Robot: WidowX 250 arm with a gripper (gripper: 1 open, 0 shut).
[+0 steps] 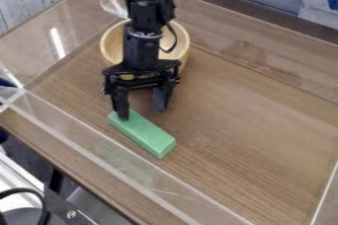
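Observation:
My gripper [141, 101] is black and stands open, its two fingers pointing down over the near end of the table. A green rectangular block [142, 134] lies on the wood just below the fingers, its upper-left end by the left finger; whether they touch I cannot tell. Behind the gripper sits a tan bowl [173, 55], partly hidden by the arm.
The wooden table [251, 111] is clear to the right. Its left edge has clear plastic strips, with cables below at the lower left. White items stand at the back right.

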